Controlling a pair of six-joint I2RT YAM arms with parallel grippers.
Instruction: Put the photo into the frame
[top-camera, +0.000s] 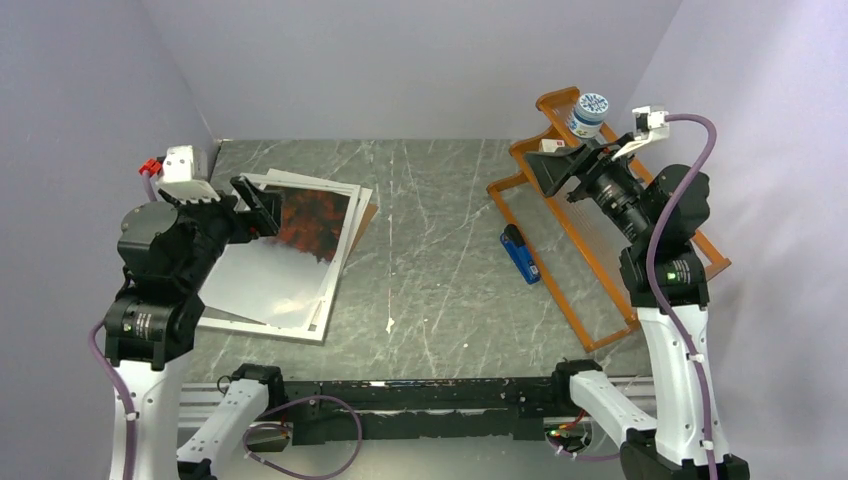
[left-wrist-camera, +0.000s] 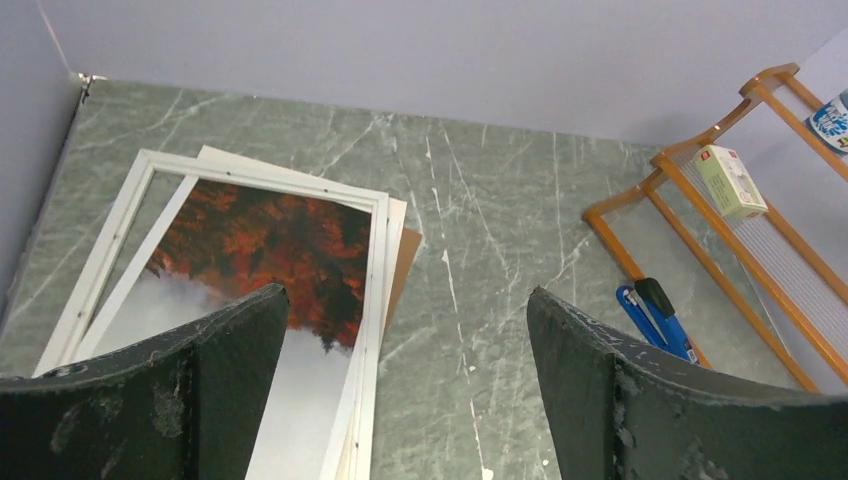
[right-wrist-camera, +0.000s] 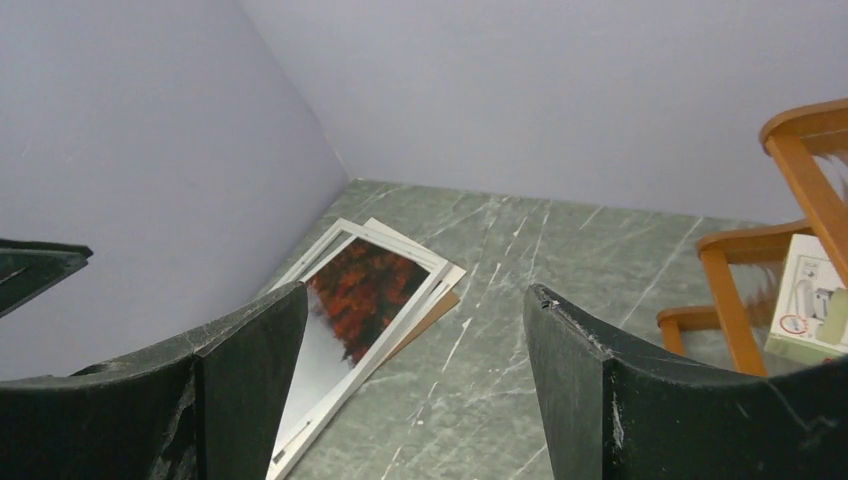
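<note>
A white photo frame (top-camera: 335, 280) lies on the left of the table, with the photo (top-camera: 310, 225), red-orange foliage over a pale area, lying within its outline. Pale sheets and a brown board (left-wrist-camera: 406, 258) stick out from beneath at the right. My left gripper (top-camera: 260, 205) hangs above the frame's left part, open and empty; its fingers span the bottom of the left wrist view. My right gripper (top-camera: 560, 165) is raised over the wooden rack on the right, open with nothing between its fingers.
The tiered wooden rack (top-camera: 565, 250) holds a white jar (top-camera: 590, 115) and a small box (left-wrist-camera: 730, 182). A blue tool (top-camera: 522, 257) lies beside it. The middle of the marble-look table (top-camera: 420, 260) is clear; walls bound the back and sides.
</note>
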